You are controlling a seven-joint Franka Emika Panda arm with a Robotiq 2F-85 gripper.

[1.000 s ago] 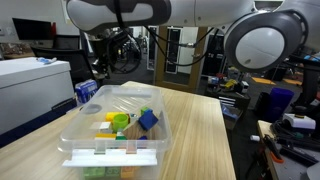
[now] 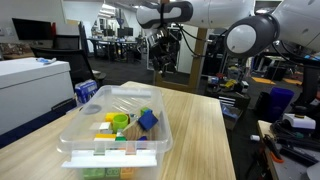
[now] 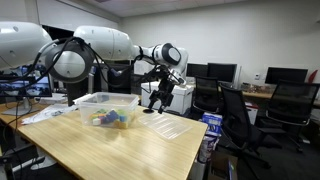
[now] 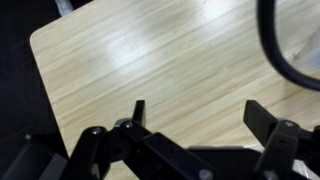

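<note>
My gripper stands open over bare wood, with nothing between its fingers. In exterior view 1 the gripper (image 2: pixel 165 70) hangs well above the table's far part, beyond and to the right of a clear plastic bin (image 2: pixel 84 130). Several colored blocks lie in the bin, among them a blue block (image 2: pixel 149 119) and a green block (image 2: pixel 121 121). Exterior view 2 has the gripper (image 3: pixel 156 103) in the air to the right of the bin (image 3: pixel 85 113). A small part of the bin shows at the wrist view's right edge.
A blue and white box (image 2: pixel 86 91) stands behind the bin. The wooden table (image 2: pixel 200 140) is clear to the bin's right. A dark cable (image 4: pixel 270 40) loops across the wrist view's upper right. Office chairs (image 3: pixel 240 115) stand past the table.
The arm has swung to the right in exterior view 1, from above the back of the bin to beyond its right side. The bin and its blocks have not moved.
</note>
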